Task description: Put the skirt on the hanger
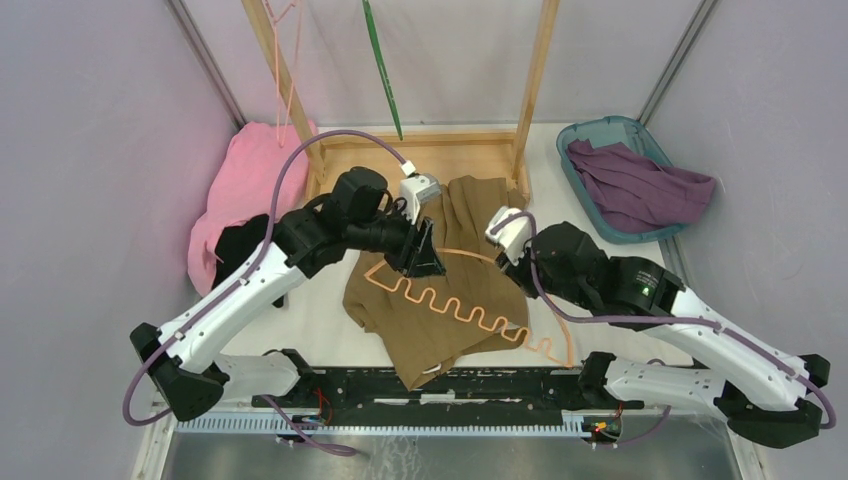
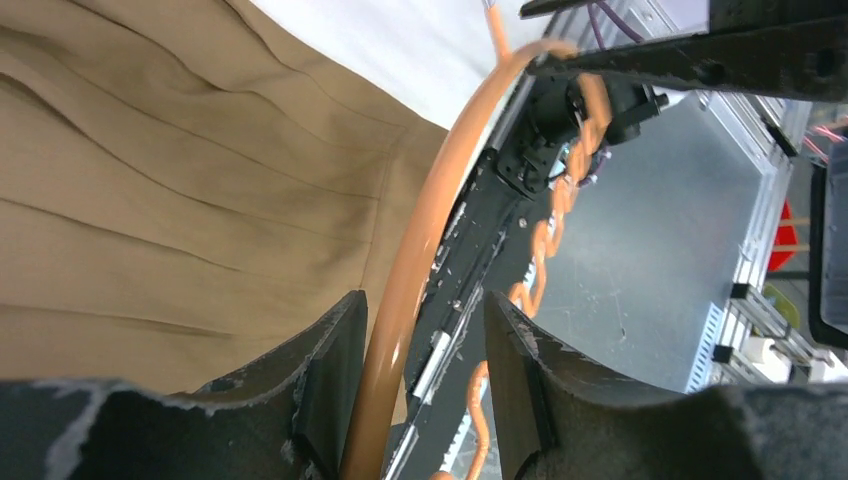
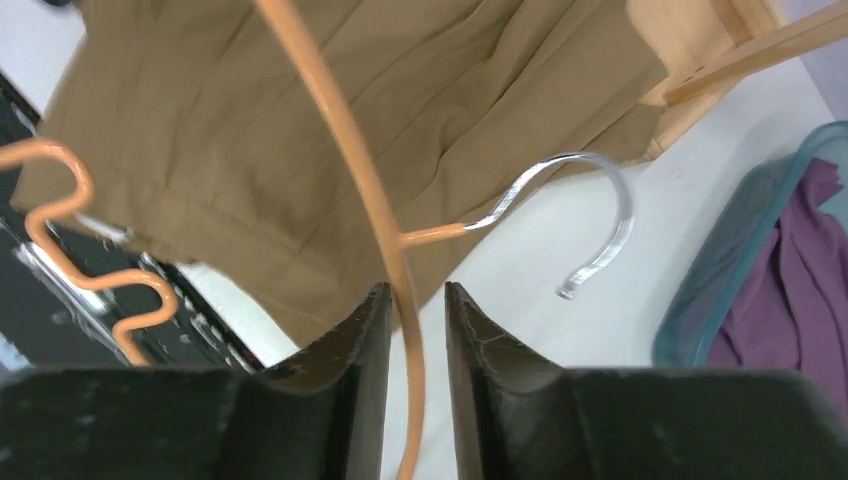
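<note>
An orange hanger [image 1: 470,318] with a wavy clip bar and a metal hook [image 3: 600,180] is held raised over the brown skirt [image 1: 440,340], which lies crumpled on the white table. My left gripper is around the hanger's arm, fingers on either side; whether it is shut tight is unclear. My right gripper likewise has the hanger's orange arm between its fingers, below the hook's base, with a gap visible beside it.
A wooden stand [image 1: 540,60] with hanging pink and green hangers stands behind. A teal basket [image 1: 626,230] with purple cloth is at right, pink cloth [image 1: 240,180] and black cloth at left. The white table [image 1: 610,340] is bare at lower right.
</note>
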